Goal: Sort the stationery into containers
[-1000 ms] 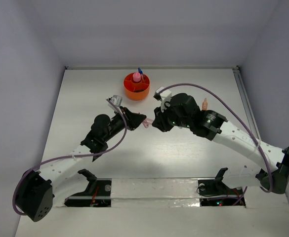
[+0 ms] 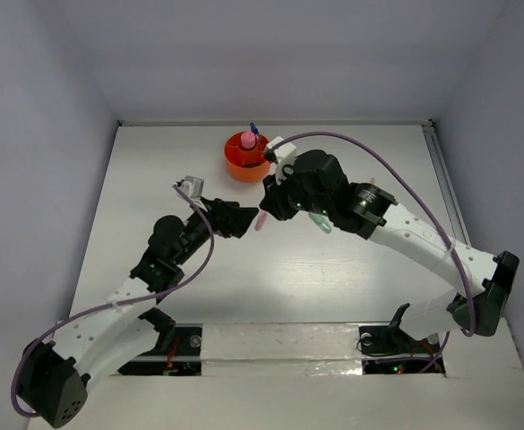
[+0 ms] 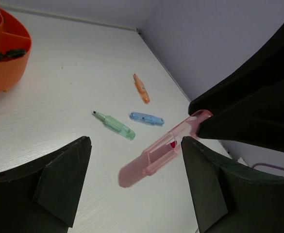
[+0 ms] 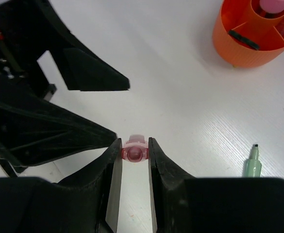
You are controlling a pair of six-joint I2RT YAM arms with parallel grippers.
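A translucent pink marker (image 3: 139,170) is held in my right gripper, which is shut on it beside my left gripper. The left one stands open, its fingers apart from the marker. An orange divided cup (image 2: 244,167) at the back holds a pink item, a blue one and dark items. On the table lie a green marker (image 3: 113,124), a blue marker (image 3: 146,119) and an orange marker (image 3: 141,88).
The white table (image 2: 154,161) has free room on the left and in front. Walls and a back rail (image 2: 351,123) bound it. The two arms are close together at the centre.
My left gripper has moved back to the left, away from the pink marker, and opened. My right gripper has shifted left and up in the top view with the marker.
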